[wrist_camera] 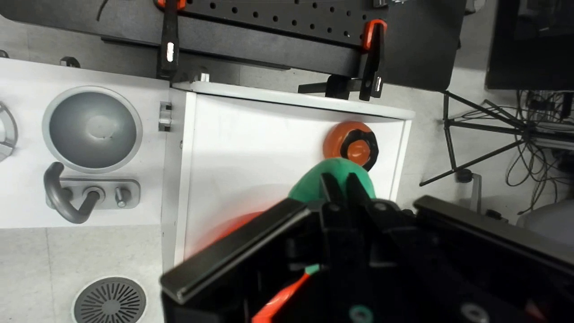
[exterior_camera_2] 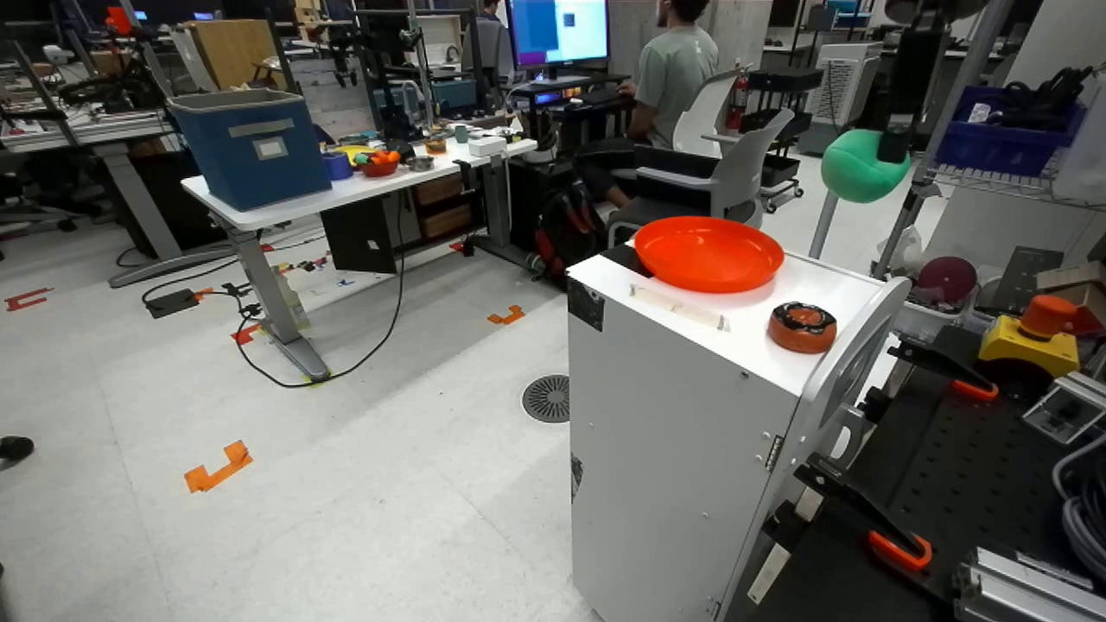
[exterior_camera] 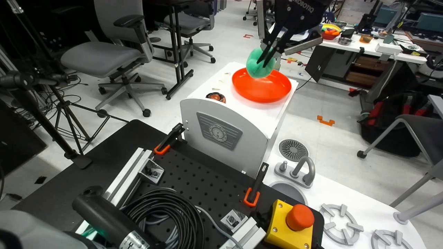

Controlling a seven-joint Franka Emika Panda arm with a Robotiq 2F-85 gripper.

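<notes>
My gripper point(exterior_camera: 268, 58) is shut on a rounded green object point(exterior_camera: 258, 65), its black fingers pinching it from above. In the second exterior view the green object point(exterior_camera_2: 863, 166) hangs in the air, clear of the white cabinet top point(exterior_camera_2: 835, 280). An orange-red plate point(exterior_camera_2: 710, 255) lies on that cabinet top. In the wrist view, the green object point(wrist_camera: 309, 183) shows beyond the fingertips, and the arm hides much of the plate point(wrist_camera: 228, 229). An orange-and-black round item point(wrist_camera: 348, 141) sits on the cabinet near the grey back panel.
The grey panel point(exterior_camera: 224, 132) rises along one edge of the cabinet. Beside the cabinet are a toy sink with a faucet point(exterior_camera: 305, 172) and a black perforated table point(exterior_camera: 187, 174) carrying clamps, cables and a yellow emergency-stop box point(exterior_camera: 286, 226).
</notes>
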